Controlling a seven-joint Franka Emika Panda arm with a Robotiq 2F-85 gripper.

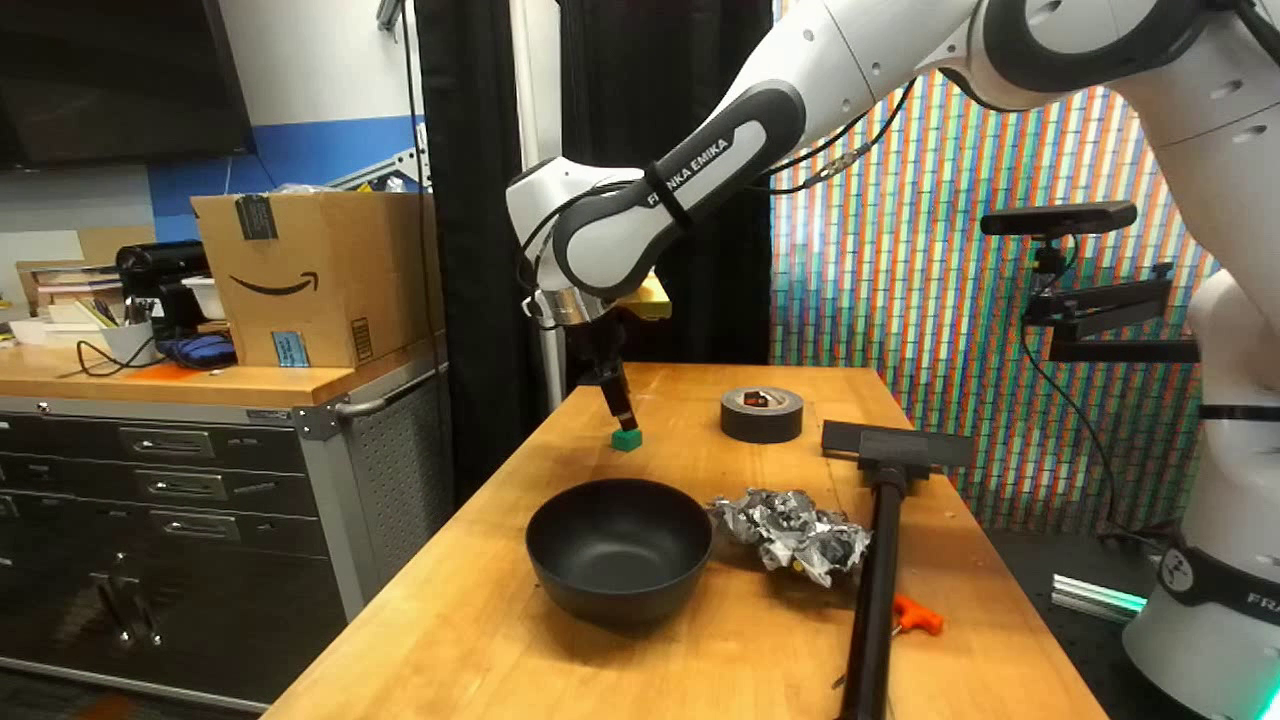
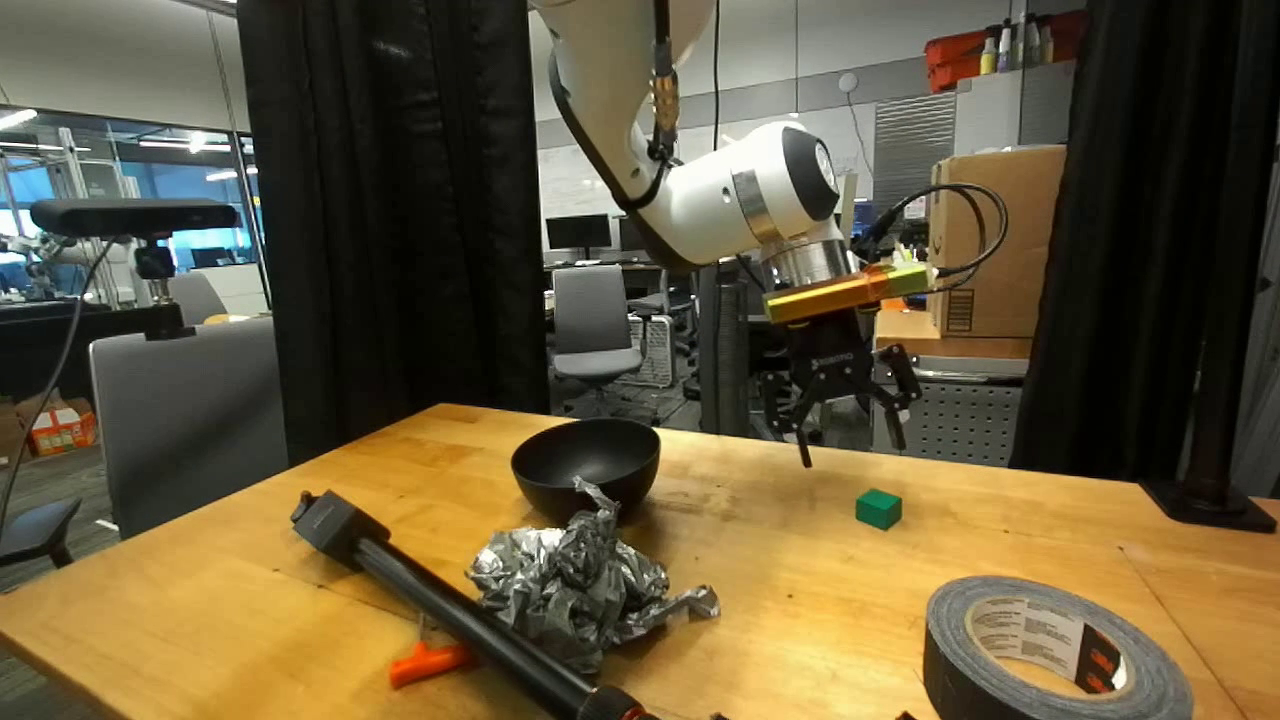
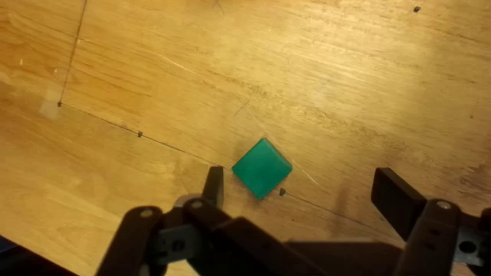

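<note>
A small green block [image 1: 627, 440] lies on the wooden table behind the black bowl [image 1: 618, 546]. My gripper [image 2: 851, 448] stands open above the table, its fingers wide apart and empty. In the wrist view the block [image 3: 262, 168] is turned like a diamond and lies closer to the left finger [image 3: 214, 189] than to the right finger [image 3: 396, 198]. From the second exterior view, the gripper hangs above and behind the green block [image 2: 878, 509], clear of the table. The bowl [image 2: 585, 466] looks empty in the first exterior view.
Crumpled foil [image 1: 794, 534] lies right beside the bowl. A roll of tape [image 1: 761, 415] sits farther back. A black pole with a flat head [image 1: 885, 528] runs along the right side, near an orange-handled tool [image 1: 918, 617]. Bare tabletop surrounds the block.
</note>
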